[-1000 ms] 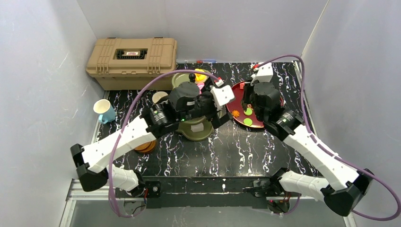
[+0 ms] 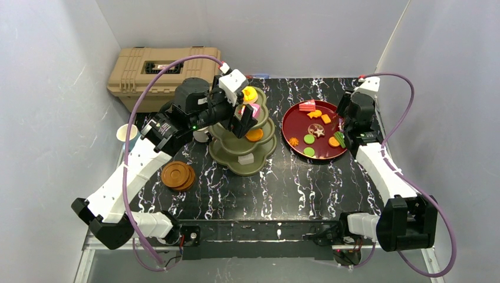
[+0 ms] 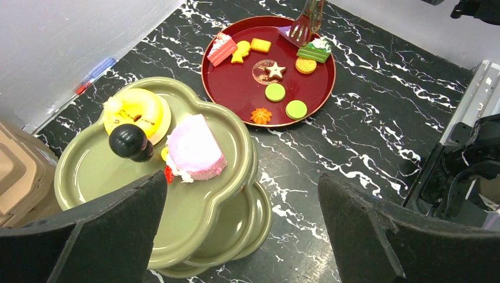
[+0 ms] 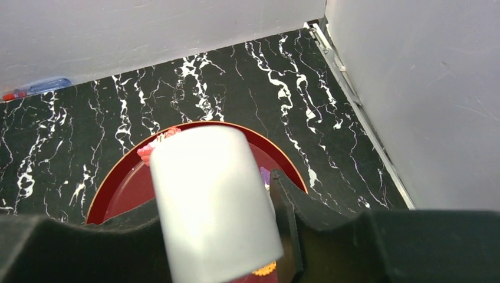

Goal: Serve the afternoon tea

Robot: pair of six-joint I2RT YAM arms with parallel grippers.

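Observation:
A round red tray [image 3: 236, 88] at the right carries toy treats: a star cookie [image 3: 275, 71], green rounds [image 3: 275, 92], an orange flower piece [image 3: 260, 116] and cake slices, including a purple one [image 3: 284, 32]. Brown slotted tongs [image 3: 305, 26] hang over it by the purple slice; I cannot tell whether they grip it. In the right wrist view a white, blurred handle [image 4: 212, 194] fills the space between the fingers of my right gripper. A green tiered stand [image 3: 194, 247] bears a yellow donut [image 3: 156, 109] and pink cake [image 3: 193, 147]. Above it, my left gripper stands open and empty.
At back left sits a tan toolbox [image 2: 132, 68]. A cup [image 2: 124, 132] and brown coasters [image 2: 177, 175] are on the left, partly near my left arm. Bare marble table [image 2: 295, 197] lies in front, and a wall closes the right side.
My left gripper has moved left from the stand's right side to over its top. The right gripper has shifted right across the tray to its right edge, uncovering several treats.

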